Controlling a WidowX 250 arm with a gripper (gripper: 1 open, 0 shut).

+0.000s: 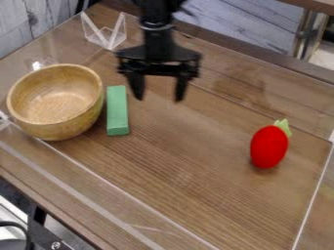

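The black robot arm comes down from the top centre of the camera view, with its gripper (156, 76) blurred by motion above and just behind the green block (117, 110). The gripper looks open, though its fingers are smeared. The green block lies upright-lengthwise on the wooden table, right beside the wooden bowl (55, 101) at the left. A red object with a pale green top (269, 145) lies on the right side of the table.
A white wire-like object (104, 29) stands at the back left near the wall. The middle and front of the table (170, 195) are bare.
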